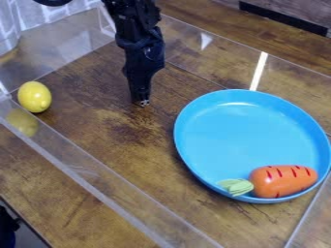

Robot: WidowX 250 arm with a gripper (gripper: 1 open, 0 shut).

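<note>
My black gripper (pixel 142 95) hangs low over the wooden table, left of the blue plate and right of the yellow lemon; it looks shut, with nothing visible between its fingers. The lemon (pixel 35 96) lies on the wood near the left side. The blue plate (pixel 239 136) is at the right, holding an orange toy carrot (pixel 284 179) with a pale green top at its near edge.
A clear low wall (pixel 104 179) runs diagonally along the left and near side of the wooden surface (pixel 130 145). The middle of the table between lemon and plate is free.
</note>
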